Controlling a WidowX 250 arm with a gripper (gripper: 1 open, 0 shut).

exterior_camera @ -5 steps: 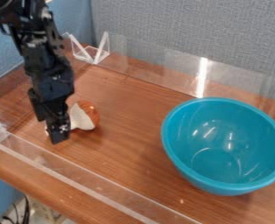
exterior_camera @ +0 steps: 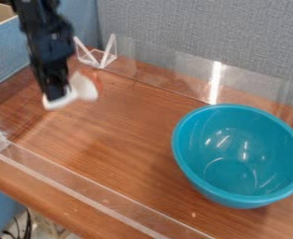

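Note:
My black gripper (exterior_camera: 58,89) is raised at the upper left, blurred by motion. At its lower end is a white object (exterior_camera: 73,91) with some orange-red showing behind it, lifted and apparently held; the fingers' state is hard to make out. A large teal bowl (exterior_camera: 240,154) stands on the right of the wooden table.
The middle of the wooden table (exterior_camera: 136,149) is clear. Clear panels line the back and front, with white brackets at the left corners. A grey padded wall stands behind.
My gripper has risen and moved toward the back, and the white and orange object has gone up with it from the table. The bowl is unmoved.

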